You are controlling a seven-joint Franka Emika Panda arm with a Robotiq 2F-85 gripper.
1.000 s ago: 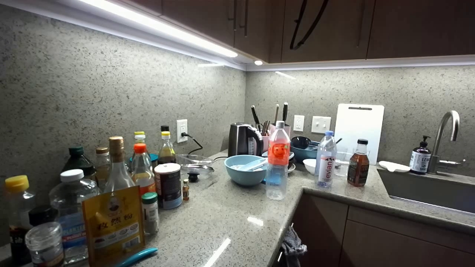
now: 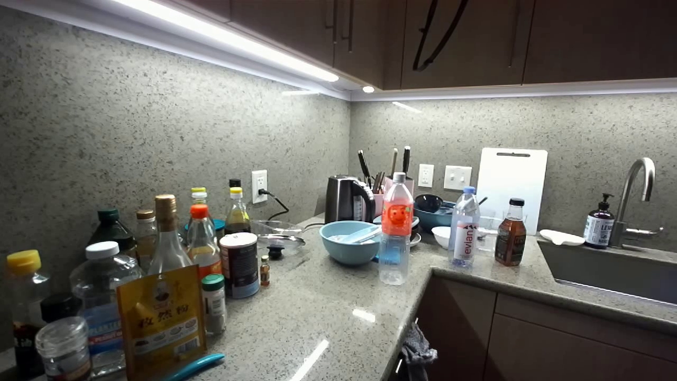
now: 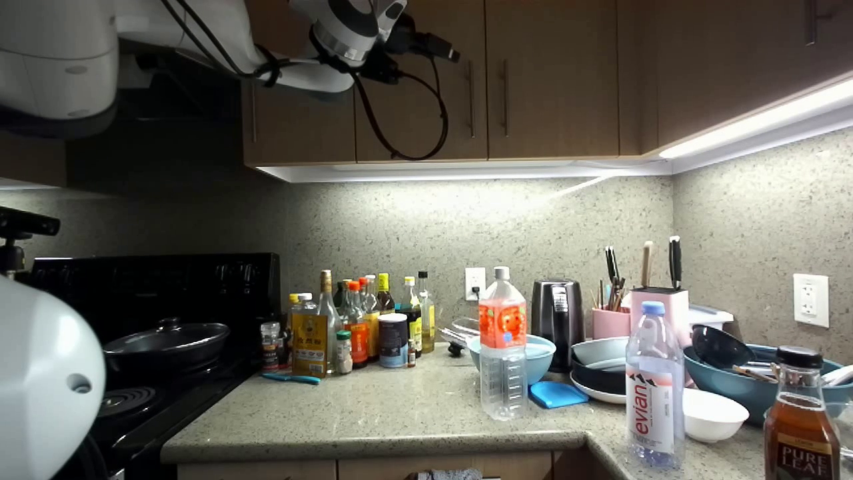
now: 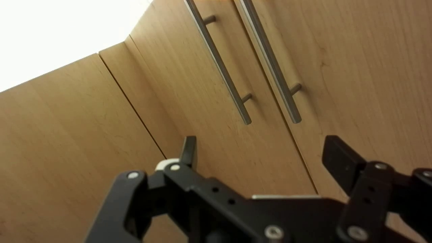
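Note:
My gripper stands open in the wrist view, its two black fingers wide apart with only cabinet wood behind the gap. Beyond it are wooden cabinet doors with two metal bar handles, a left handle [image 4: 220, 64] and a right handle [image 4: 272, 60]; neither lies between the fingers. In exterior view 2 the white arm [image 3: 320, 76] reaches across the top, high above the counter by the upper cabinets [image 3: 552, 80]. The gripper's fingers cannot be made out there. Exterior view 1 shows only a hanging black cable [image 2: 438, 44] at the top.
On the counter [image 3: 376, 412] stand a red-labelled bottle [image 3: 504, 344], an evian bottle [image 3: 654, 384], a tea bottle [image 3: 802, 424] and a blue bowl [image 2: 350, 244]. Several condiment bottles crowd the wall beside the stove [image 3: 160, 272]. The counter's middle holds the blue bowl and the red-labelled bottle.

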